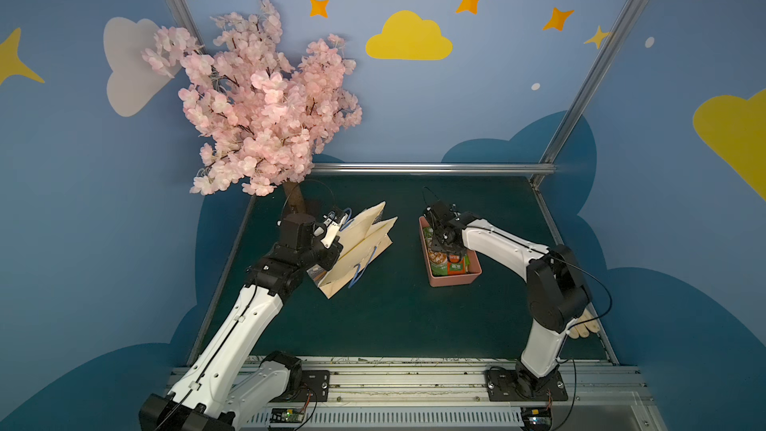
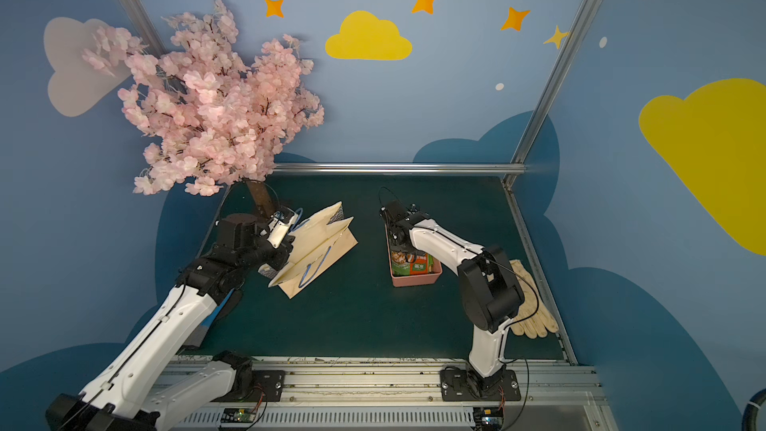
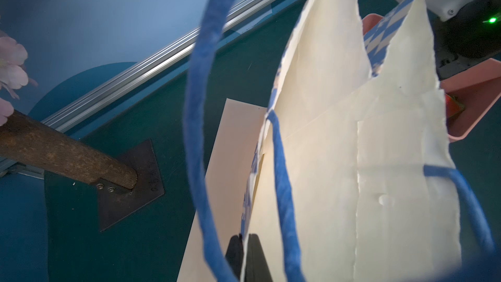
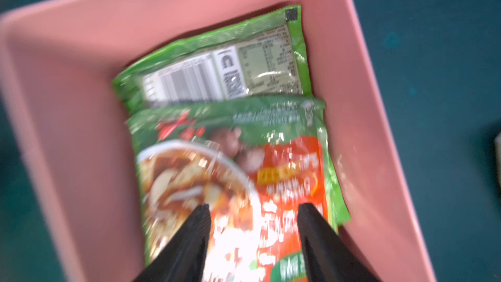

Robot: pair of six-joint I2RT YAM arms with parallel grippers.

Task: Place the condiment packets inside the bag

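The paper bag [image 1: 355, 259], cream inside with blue handles, leans open at the left of the table. My left gripper is shut on its thin rim. A blue handle [image 3: 284, 193] hangs by those fingers. Green condiment packets lie stacked in the pink bin; the top packet [image 4: 219, 177] shows a bowl and an orange-red label, and a packet under it [image 4: 245, 68] shows a barcode. My right gripper is over the top packet, its fingers [image 4: 195, 235] spread apart, nothing clearly clamped. Its fingertips hide part of that packet; whether they touch it I cannot tell.
The pink bin [image 1: 453, 280] has tall walls close around the packets. A blossom tree [image 1: 271, 111] stands behind my left arm, its metal base [image 3: 130, 188] near the bag. Gloves [image 2: 530, 303] lie at the right edge. Table between bag and bin is clear.
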